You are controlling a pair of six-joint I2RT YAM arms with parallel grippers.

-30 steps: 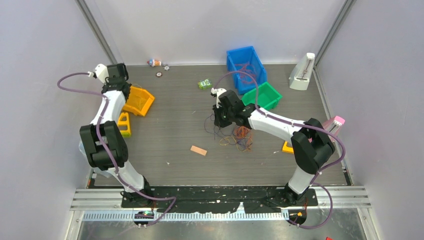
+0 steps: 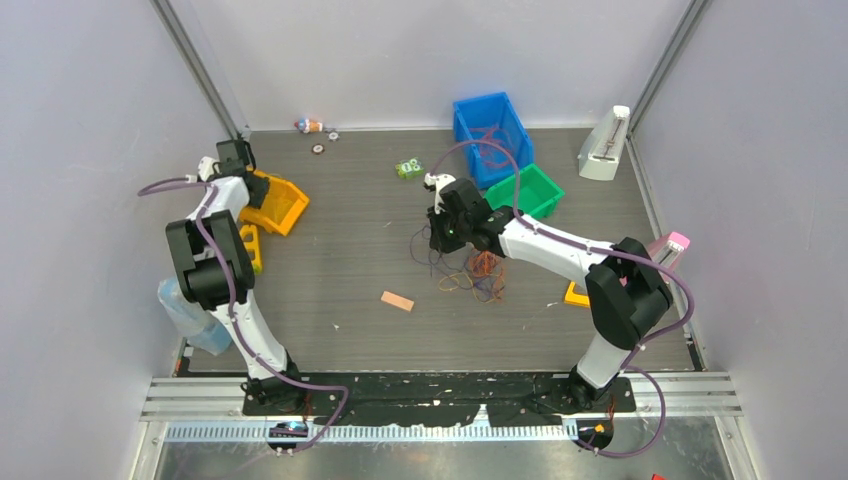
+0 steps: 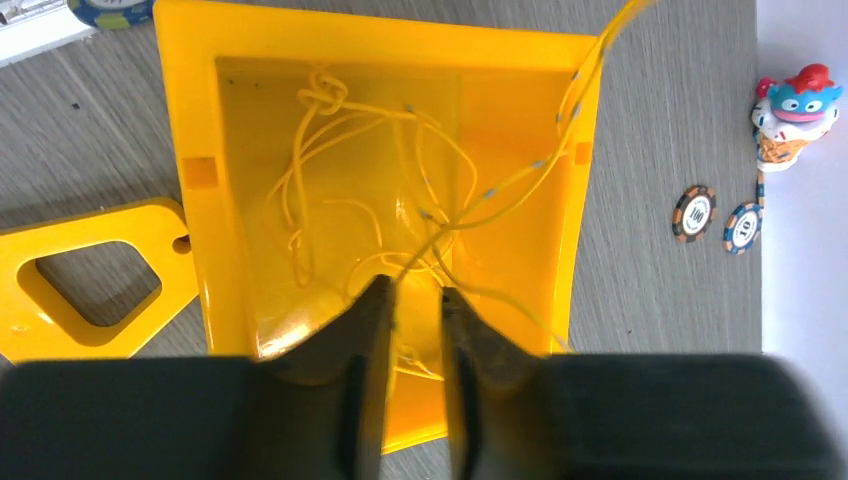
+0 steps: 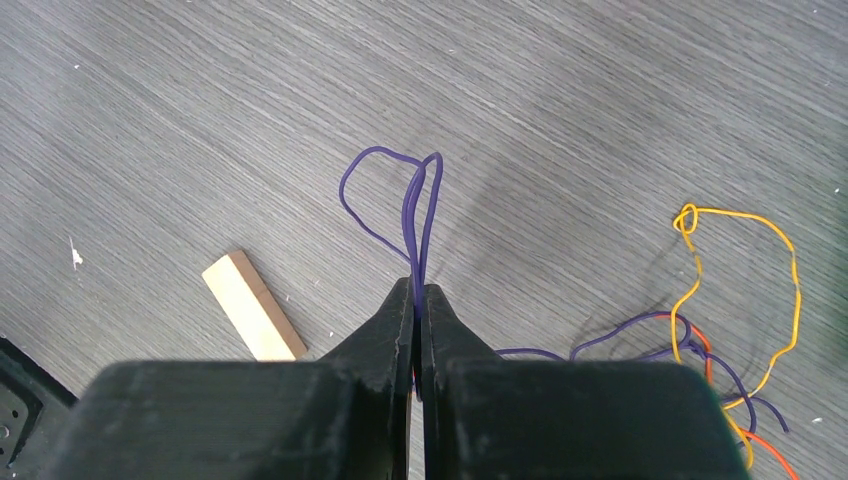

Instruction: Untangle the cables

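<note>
My left gripper is over the yellow bin [image 3: 188,130], its fingers parted by a narrow gap. Loose yellow cable [image 3: 448,228] lies inside the bin, one length trailing over its far right corner; a strand also runs down beside the left finger. In the right wrist view, my right gripper is shut on a purple cable [image 4: 410,205], which rises in loops from between the tips. Close by on the table, purple, orange and yellow cable [image 4: 797,300] lie tangled; the top view shows this orange cable [image 2: 486,264] bunched just in front of the right arm.
A green bin [image 2: 536,190] and a blue bin [image 2: 510,122] holding reddish cable stand at the back right. A wooden block [image 4: 250,305] lies in front of the right gripper. The table's left-centre is mostly clear; poker chips [image 3: 694,213] lie beyond the yellow bin.
My left arm has come down and slightly toward the front over the yellow bin, its hose shifting right. The right arm has barely moved, and the tangle lies where it was.
</note>
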